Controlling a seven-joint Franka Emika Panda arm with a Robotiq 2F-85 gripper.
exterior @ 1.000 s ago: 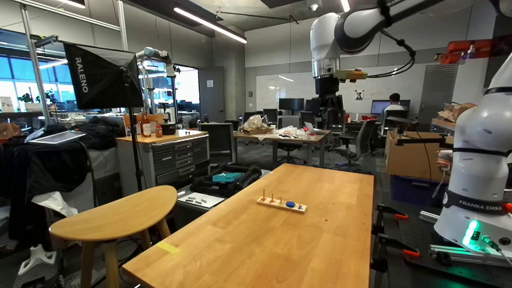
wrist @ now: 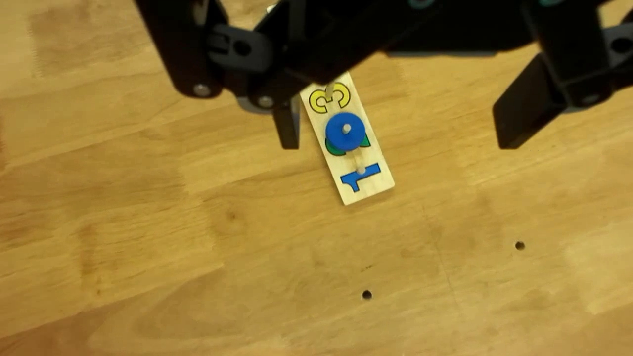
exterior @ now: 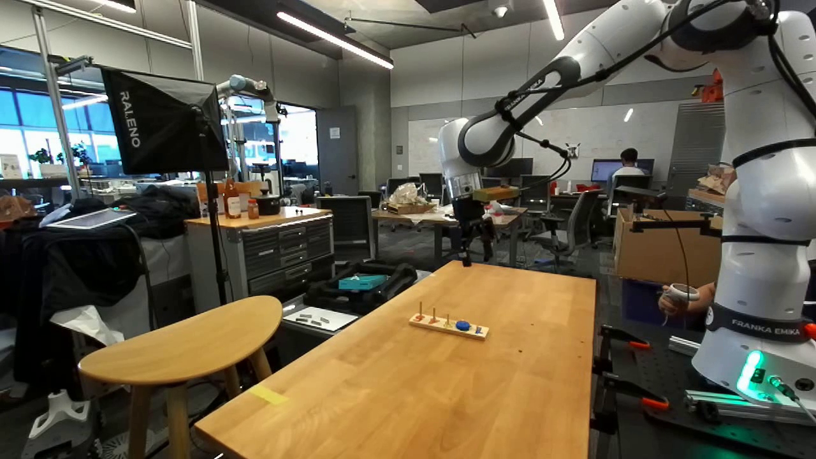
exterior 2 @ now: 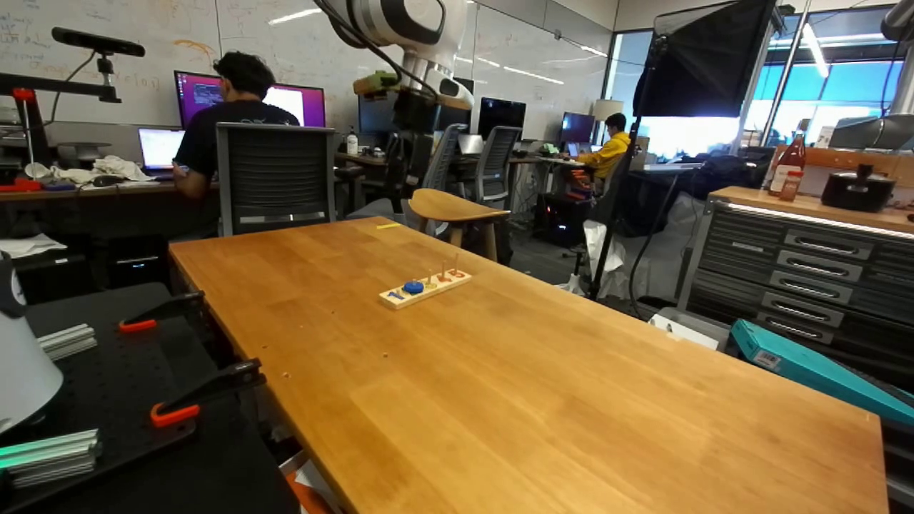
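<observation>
A narrow wooden peg board (exterior: 436, 325) with painted numbers lies on the table. In the wrist view, its near end shows a blue 1, a green 2 and a yellow 3. One blue disc (wrist: 345, 131) sits around the peg by the 2, which pokes through its hole. The peg by the 1 (wrist: 360, 169) is bare. My gripper is open, its fingers wide apart with nothing between them. It hangs well above the tabletop, and its left finger hides the far part of the board from the wrist camera.
Around the board the wooden table (exterior 2: 557, 368) is bare, apart from a strip of yellow tape (exterior: 268, 394) near one end. Clamps with orange tips (exterior: 642, 394) grip the robot-side edge. A wooden stool (exterior: 183, 340) stands beside the opposite edge.
In exterior view 1, the arm has swung left and come down, bringing the gripper lower. The peg board and blue disc have stayed in place.
</observation>
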